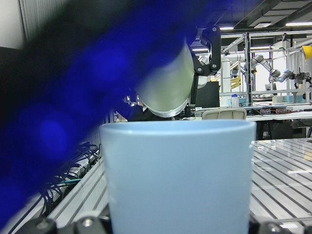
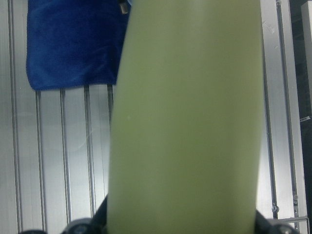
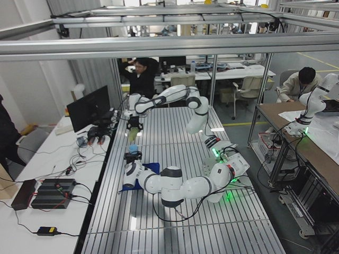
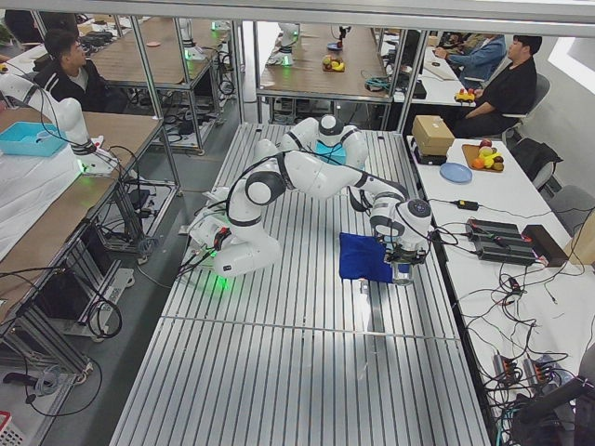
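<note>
In the left wrist view a light blue cup point(image 1: 176, 180) fills the front, with my left gripper shut on it; in the camera left view this gripper point(image 3: 133, 157) is over a blue cloth point(image 3: 153, 168) on the slatted table. My right gripper point(image 3: 134, 127) is shut on a long pale green container point(image 2: 183, 117), probably a bottle, held at the far left of the table beyond the cup point(image 3: 133, 148). In the left wrist view the container's end point(image 1: 165, 87) hangs above and behind the cup; whether anything passes between them cannot be seen.
Both arms reach across from the table's right side. A side desk point(image 3: 69, 222) with a monitor point(image 3: 88, 107), power boxes and cables runs along the left edge. The slatted table point(image 4: 279, 390) has clear room away from the cloth. People sit beyond the frame.
</note>
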